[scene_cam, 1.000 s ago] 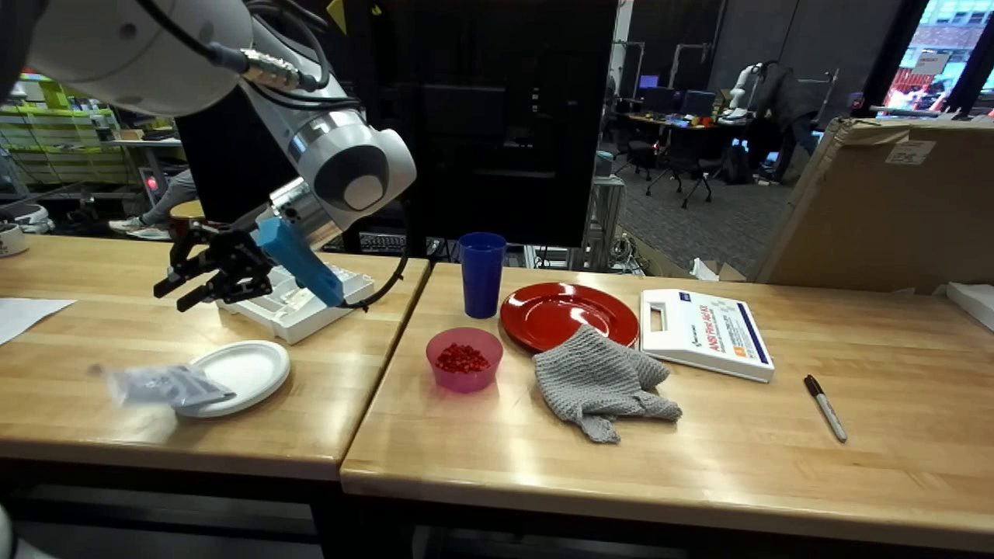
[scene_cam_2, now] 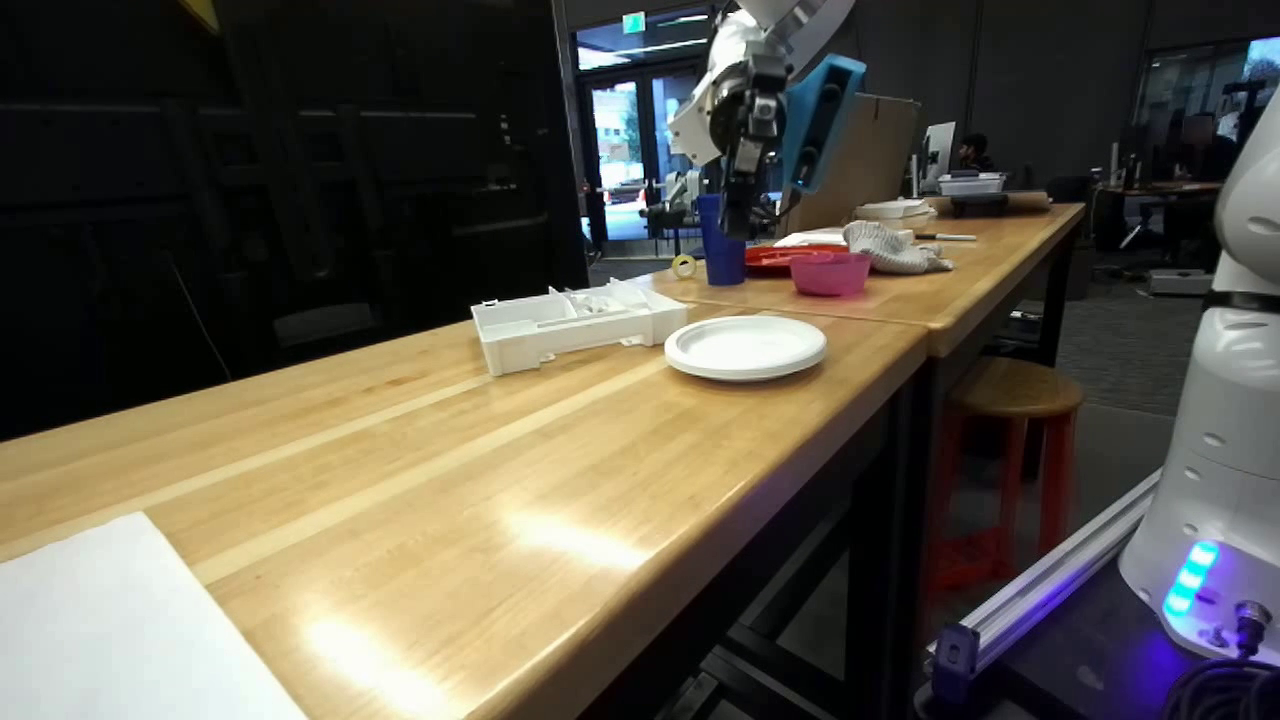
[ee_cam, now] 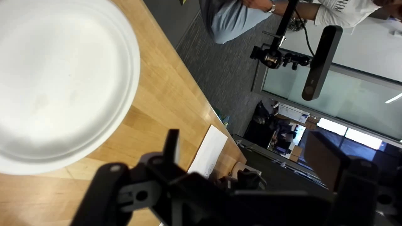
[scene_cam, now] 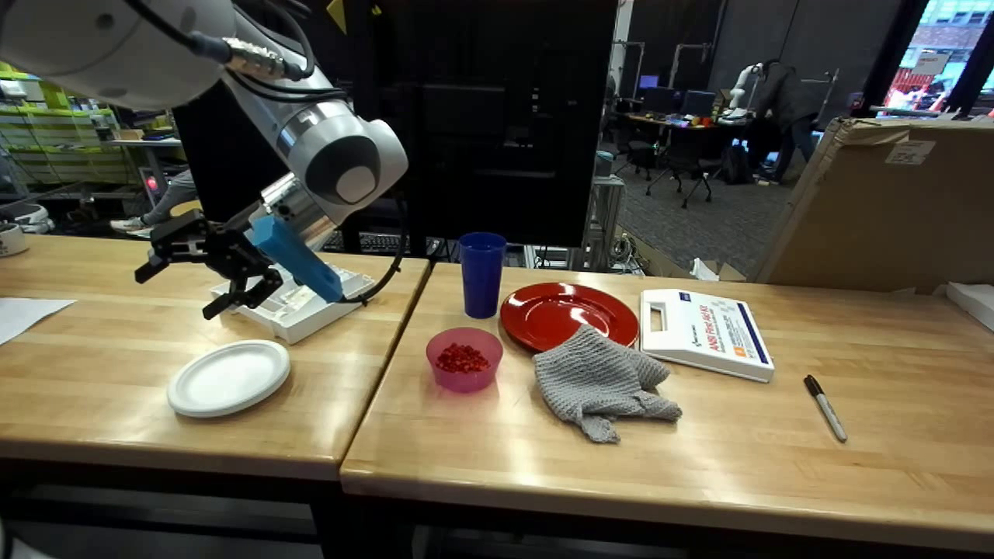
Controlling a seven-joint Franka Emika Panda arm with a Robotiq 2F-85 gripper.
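My gripper (scene_cam: 177,292) hangs in the air above the left table, its fingers spread wide with nothing between them. In the wrist view a fingertip (ee_cam: 172,145) stands at the left, well apart from the other on the right. Beneath the gripper and a little nearer the front edge lies a white plate (scene_cam: 230,377), empty. The same plate (ee_cam: 64,79) fills the left of the wrist view, clear of the fingers. A white divided tray (scene_cam_2: 576,322) sits behind the plate. No plastic bag can be made out in the current views.
On the right table stand a blue cup (scene_cam: 481,275), a pink bowl (scene_cam: 463,362) of red bits, a red plate (scene_cam: 570,315), a grey cloth (scene_cam: 601,382), a white first aid case (scene_cam: 705,332) and a marker (scene_cam: 825,408). White paper (scene_cam_2: 126,624) lies far left.
One second ago a blurred, clear plastic bag was over the plate's left side; now it is gone from view. The gripper has shifted slightly left, and its fingers stand wider apart.
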